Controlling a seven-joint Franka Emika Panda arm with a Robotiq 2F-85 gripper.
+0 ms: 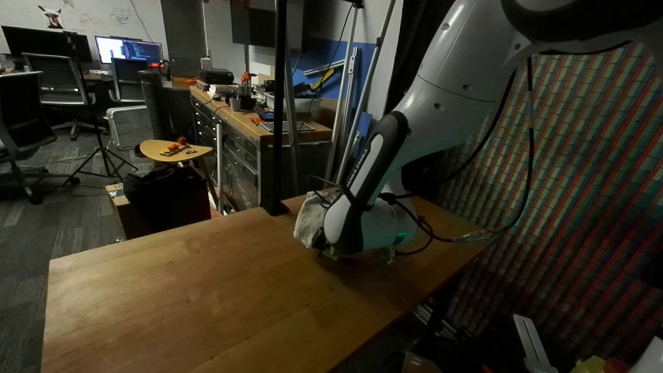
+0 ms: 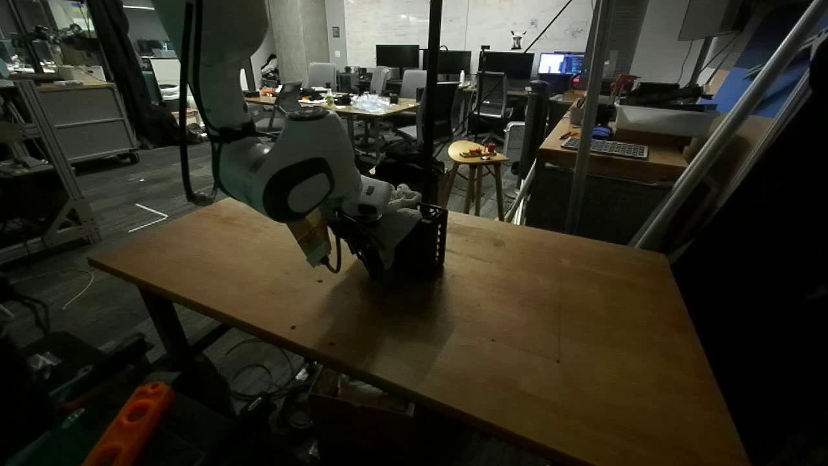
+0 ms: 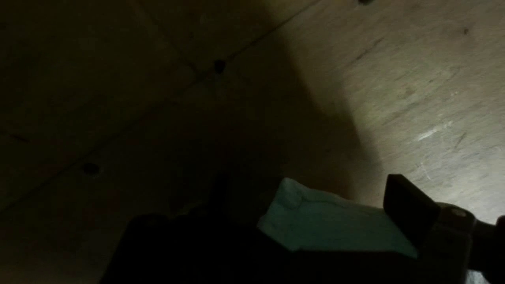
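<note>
A pale cloth (image 1: 309,221) hangs at the hand, partly hidden by the arm in exterior view 1. In exterior view 2 the cloth (image 2: 402,217) lies draped against a black basket (image 2: 436,239) with slotted sides. My gripper points down over the wooden table, its fingers apart. One dark finger (image 3: 410,208) shows at the right of the wrist view; the other is lost in shadow. A greenish-looking corner of the cloth (image 3: 331,222) appears between them, low in the picture. Whether the fingers touch it I cannot tell.
The wooden table (image 1: 186,292) is bare across its near and left parts. A black upright post (image 1: 277,124) stands at its back edge. Cables (image 1: 429,233) loop behind the hand. Deep shadow covers the tabletop under the gripper.
</note>
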